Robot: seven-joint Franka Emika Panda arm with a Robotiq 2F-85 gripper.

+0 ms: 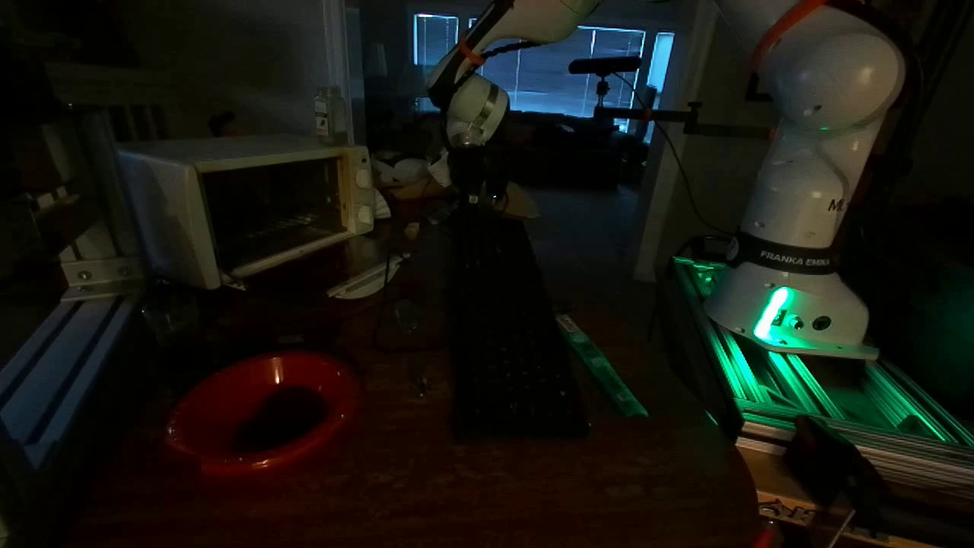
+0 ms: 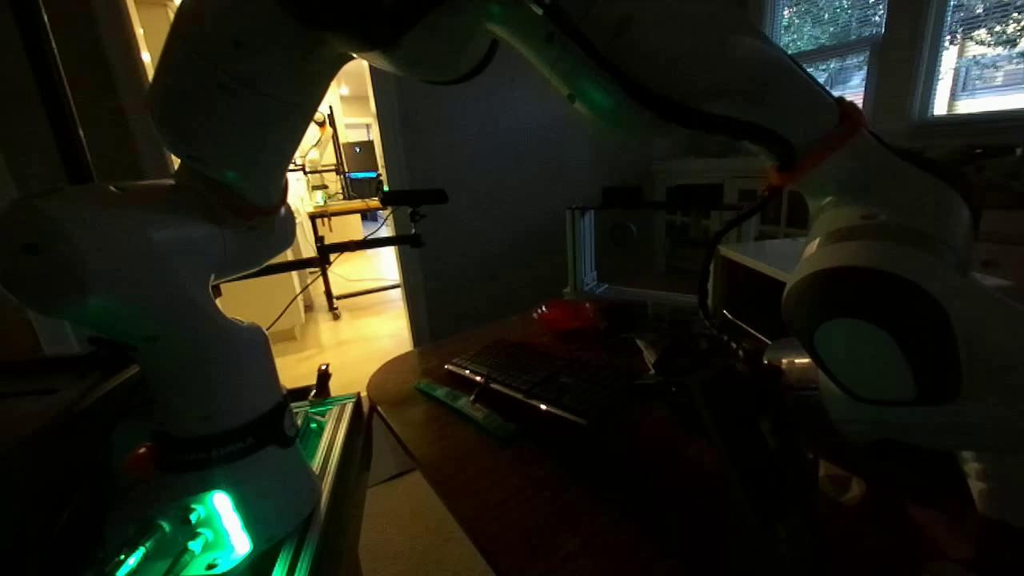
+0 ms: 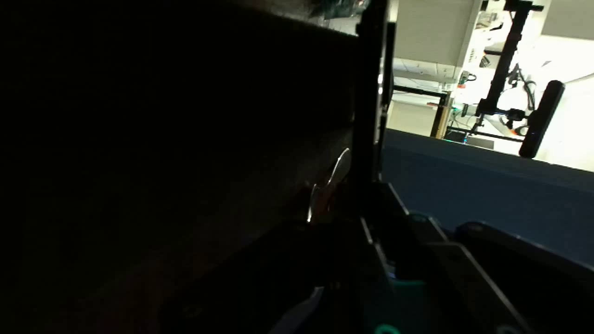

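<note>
A long black keyboard stretches over the table toward the near side, its far end at my gripper. My gripper is shut on that end. In exterior view 2 the keyboard shows a bright lit edge and seems raised off the table, though the gap is hard to judge in the dark. The wrist view gives the keyboard edge-on as a narrow dark bar rising from between the fingers. The fingertips themselves are mostly lost in shadow.
A red bowl stands at the near left, with a white toaster oven behind it. Along the keyboard's right side lies a green strip-shaped package. A pale flat object rests left of the keyboard.
</note>
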